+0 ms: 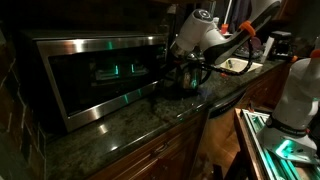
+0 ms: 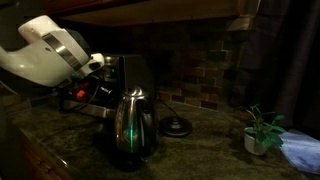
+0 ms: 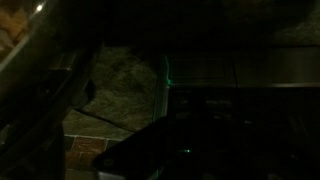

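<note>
My gripper [image 1: 174, 72] is a dark shape low in front of the right end of the silver microwave [image 1: 100, 44], at the end of the white arm. It looks shut, with nothing visible between its fingers, though the light is poor. From the second exterior view, a shiny metal kettle [image 2: 135, 125] stands upright on the counter, partly in front of the gripper area. Whether gripper and kettle touch cannot be told. The wrist view is very dark; a patch of counter [image 3: 125, 82] shows there.
Behind the kettle lies a round black base [image 2: 175, 127]. A potted plant [image 2: 262, 132] and a pale cloth [image 2: 301, 150] are at the right. A sink [image 1: 238, 65] lies farther back.
</note>
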